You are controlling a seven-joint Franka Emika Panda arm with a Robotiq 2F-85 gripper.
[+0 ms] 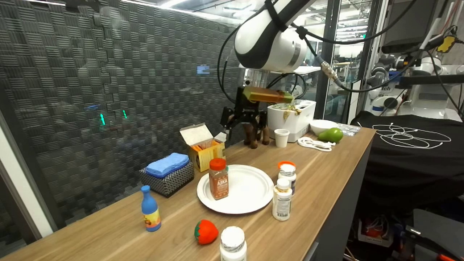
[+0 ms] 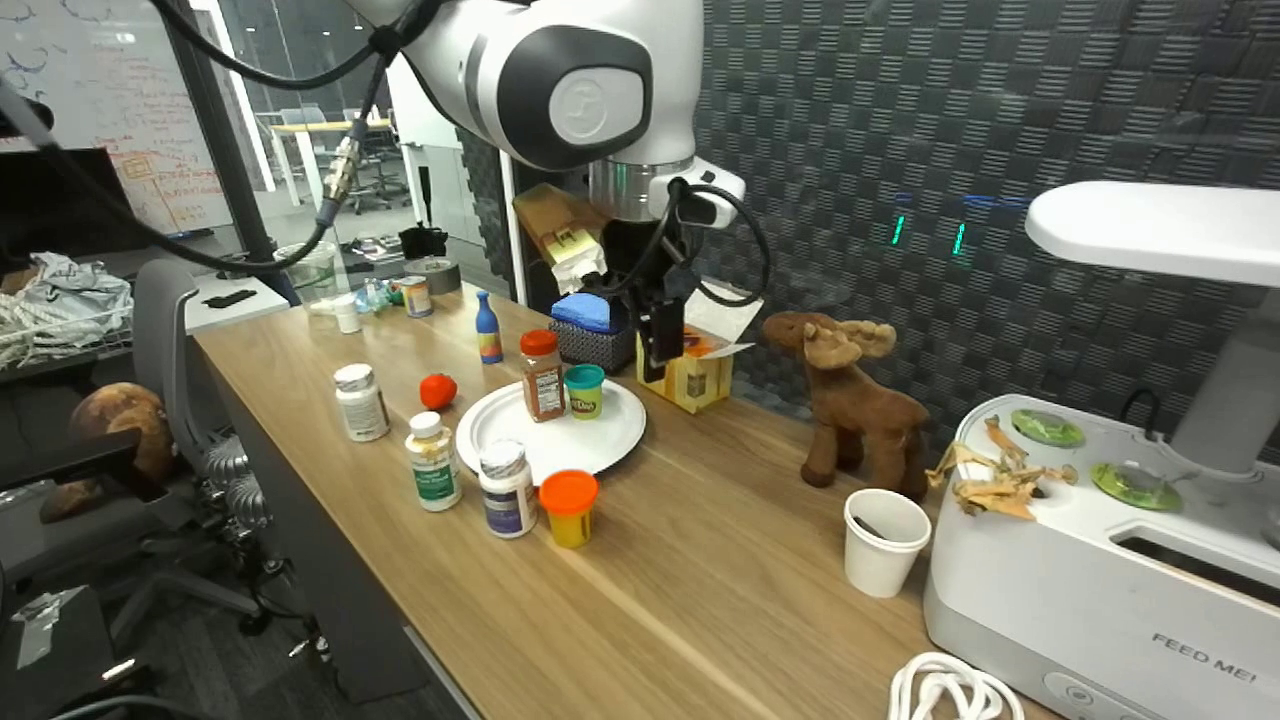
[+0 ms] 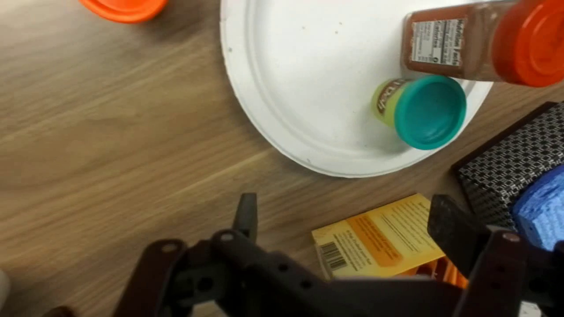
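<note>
My gripper is open and empty, its two fingers spread wide in the wrist view. It hangs above the table, past the plate on the side of the opened yellow box [image 3: 375, 237], which partly shows between and below the fingers. On the white plate [image 1: 248, 204] stand a spice jar [image 1: 218, 180] with a red lid and a small Play-Doh tub [image 2: 584, 394] with a teal lid. The tub stands close to the jar; exterior view 1 hides most of it. Beyond the plate's rim is an orange-lidded Play-Doh tub [image 2: 569, 510].
White bottles [image 2: 433, 462] line the plate's front side. A strawberry [image 1: 206, 231], a blue bottle [image 1: 150, 209] and a basket with blue cloth [image 1: 167, 174] lie to one side. A plush moose [image 2: 858, 396], paper cup [image 2: 885, 546] and white planter [image 2: 1080, 612] stand opposite. Bare wood lies between plate and cup.
</note>
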